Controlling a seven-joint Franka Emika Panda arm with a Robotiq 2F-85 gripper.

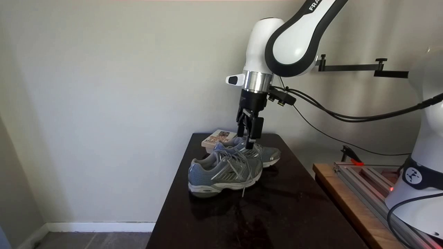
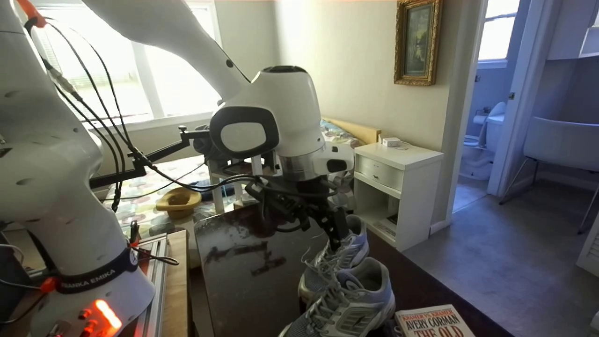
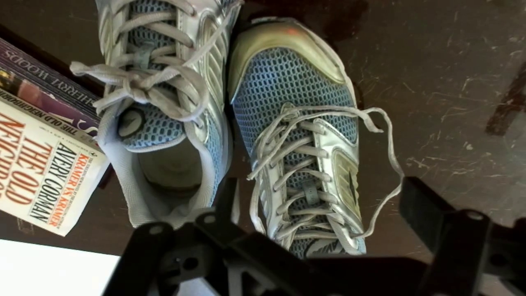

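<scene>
Two grey-blue running shoes rest side by side on a dark table (image 1: 290,207). One, the untied shoe (image 3: 301,148), has loose laces and lies nearer in exterior view 1. The tied shoe (image 3: 162,98), its laces in a bow, sits beside the books. My gripper (image 1: 245,137) points down over the shoes, its fingers apart. In the wrist view the untied shoe's laced part shows between the open fingers, and nothing is gripped. The gripper's body hides that shoe's heel. Whether a fingertip touches the shoe, I cannot tell.
A small stack of paperback books (image 3: 49,163) lies close to the tied shoe, near a table edge. Bare tabletop (image 2: 252,281) stretches on the side toward the robot base. A white nightstand (image 2: 398,185) stands beyond the table.
</scene>
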